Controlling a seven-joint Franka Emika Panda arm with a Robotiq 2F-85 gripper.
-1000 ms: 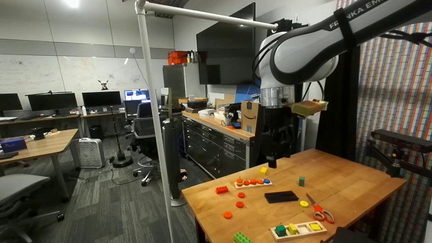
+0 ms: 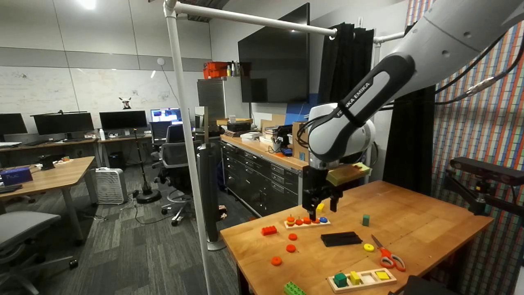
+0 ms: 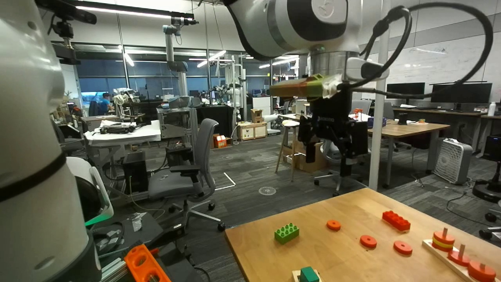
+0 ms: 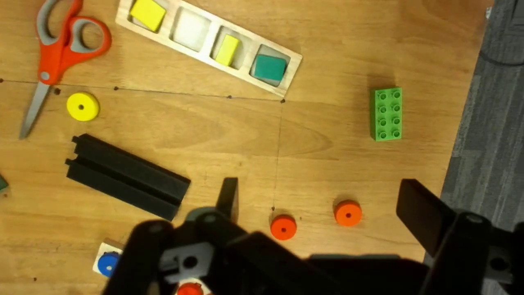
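My gripper stands wide open above the table, its fingers well apart and nothing held. Below it in the wrist view lie two loose red rings, one red ring (image 4: 283, 227) nearer the left finger and another red ring (image 4: 348, 213) further right. Exterior view 1 has the gripper (image 2: 324, 206) in front of the wooden peg board (image 2: 308, 225), which bears red, yellow and blue rings. A yellow ring (image 2: 368, 247) lies near the orange-handled scissors (image 2: 391, 258). The wooden tray (image 4: 206, 48) has a green block (image 4: 269, 68) and two yellow blocks in its compartments; one compartment is empty.
A black grooved piece (image 4: 128, 176) lies in front of the gripper and slightly to its right. The green brick (image 4: 388, 114) sits near the table's edge, a red brick (image 2: 269, 230) by the peg board. A green block (image 2: 366, 219) stands alone further back. Bare wood shows at the right in exterior view 1.
The arm has come lower in exterior view 1, its gripper shifting slightly left and turning so that both fingers show apart. The objects on the table look unmoved.
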